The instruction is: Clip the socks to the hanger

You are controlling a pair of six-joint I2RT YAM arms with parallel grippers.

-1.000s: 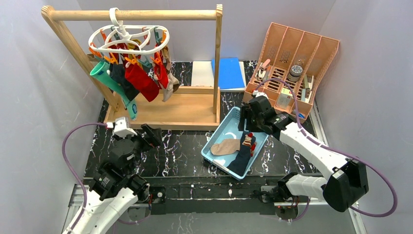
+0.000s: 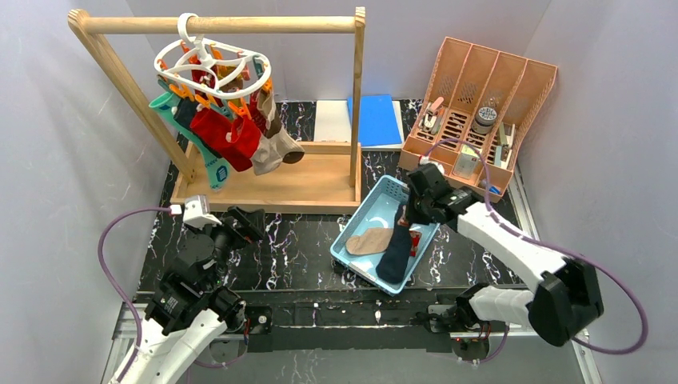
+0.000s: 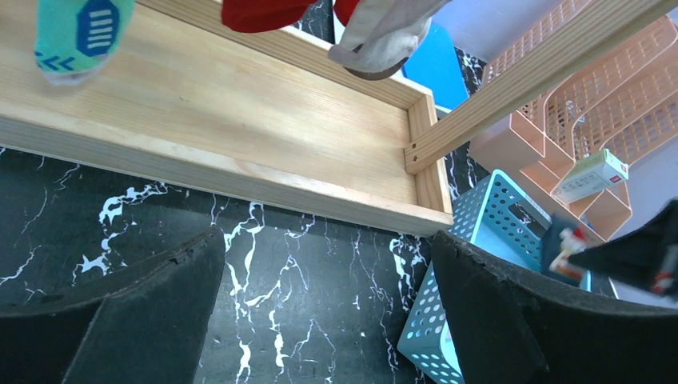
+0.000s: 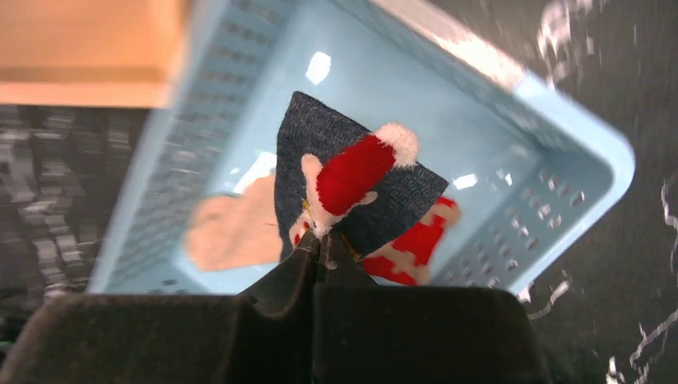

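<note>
A white round hanger [image 2: 214, 68] with orange clips hangs from the wooden rack's bar, several socks clipped round it, among them a teal one [image 2: 216, 170], a red one [image 2: 214, 132] and a grey-beige one [image 2: 272, 152]. My right gripper is shut on a dark navy sock [image 4: 300, 136] with a red and white figure on it. The sock is raised in or just over the blue basket [image 2: 344, 252]. A beige sock [image 2: 368, 240] with a red patterned cuff lies in that basket. Left of it, my left gripper [image 2: 254, 226] stands open and empty over the table.
The wooden rack [image 2: 357, 96] and its base tray stand behind my left gripper. At the back right is a peach organiser [image 2: 504, 76] holding small items. A blue folder [image 2: 374, 120] lies between them. Black marbled table is bare between left gripper and basket.
My right gripper went down to the navy sock, closed on it, and has lifted it somewhat. The hanger has swung and turned with its socks. My left arm is nearly still.
</note>
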